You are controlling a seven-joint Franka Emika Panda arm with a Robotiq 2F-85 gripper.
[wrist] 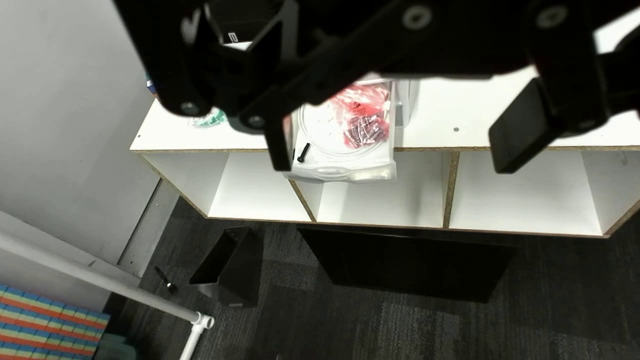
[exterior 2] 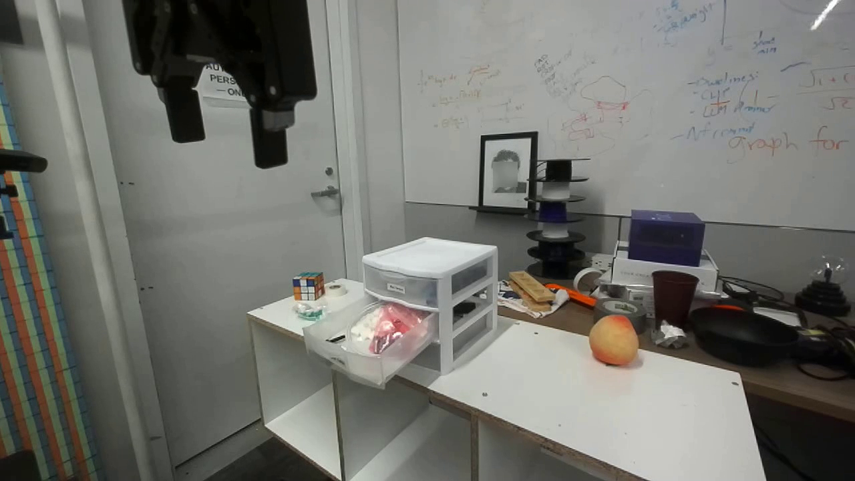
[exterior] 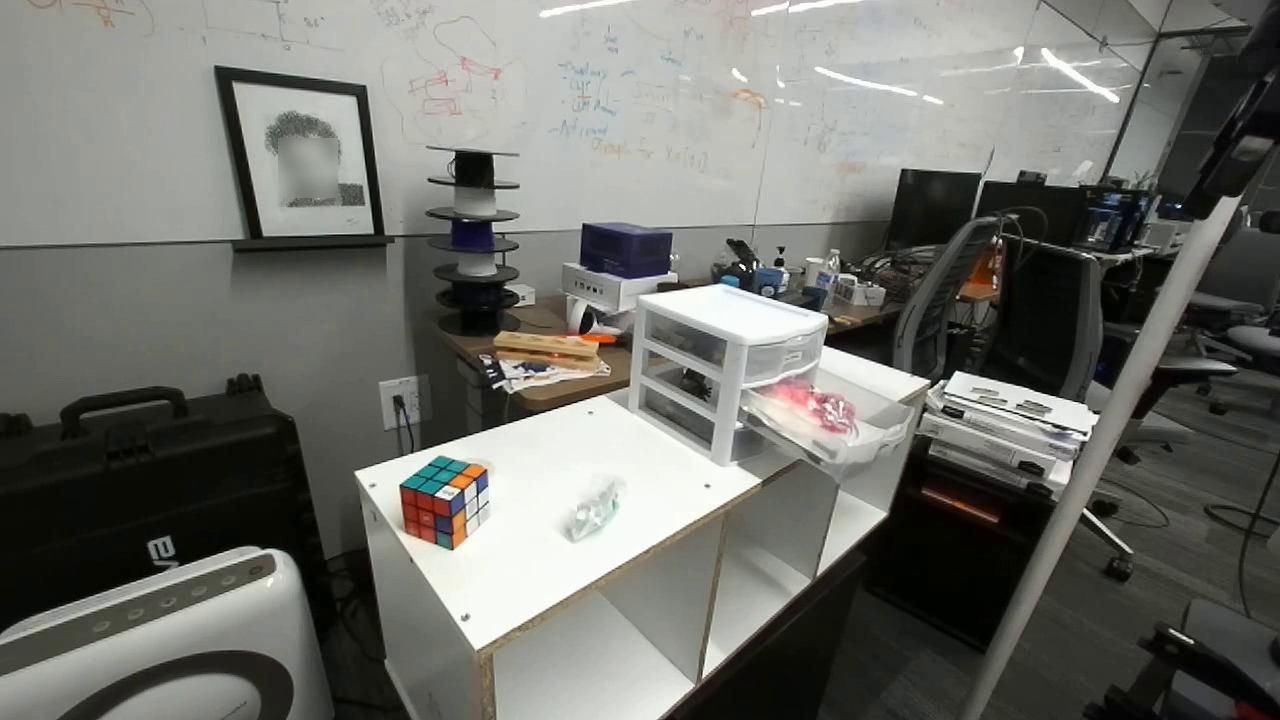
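Note:
High above the shelf, in front of the door, my gripper (exterior 2: 228, 136) is open and empty, its two black fingertips well apart. In the wrist view one finger (wrist: 522, 126) is at the right and the other overlaps the left side of the pulled-out drawer (wrist: 345, 171). This clear drawer belongs to a small white drawer unit (exterior: 732, 314). Inside it lie a pink-red bag (exterior 2: 394, 325) and some white items. On the white shelf top are a Rubik's cube (exterior: 445, 500), a crinkled clear-and-green packet (exterior: 594, 510) and, on the unit's other side, a peach (exterior 2: 614, 340).
A roll of tape (exterior 2: 334, 290) sits beside the cube. The brown desk (exterior 2: 789, 373) behind holds a black pan (exterior 2: 745, 335), a dark red cup (exterior 2: 673, 296) and boxes. Bare shelf top surrounds the peach. A white pole (exterior: 1104, 456) stands in front.

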